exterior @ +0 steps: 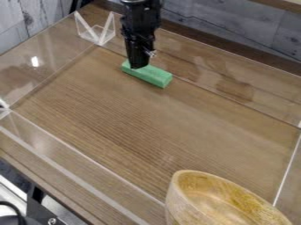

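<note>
My black gripper [137, 61] reaches down from the top of the camera view to the upper middle of the wooden table. It is shut, with nothing visible between its fingers. A green rectangular block [150, 76] lies flat on the table just below and to the right of the fingertips. Whether the fingertips touch it is hard to tell.
A large yellow bowl [223, 198] stands at the bottom right. Clear plastic pieces sit at the top left and left edge. The middle and right of the wooden table [141, 132] are otherwise clear.
</note>
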